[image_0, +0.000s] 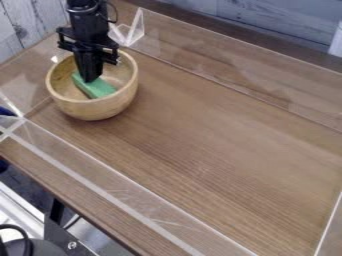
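Note:
A wide tan bowl (118, 102) sits on the wooden table at the upper left. Inside it lies a green object (96, 88), slanting down to the right. My black gripper (83, 73) reaches down into the bowl from above, its tips at the upper end of the green object. The fingers look close together; whether anything is between them cannot be made out.
The wooden table (214, 170) is bare across the middle and right. Strips of clear tape run along its near left part. Dark cables lie at the lower left corner, and a pale wall borders the back.

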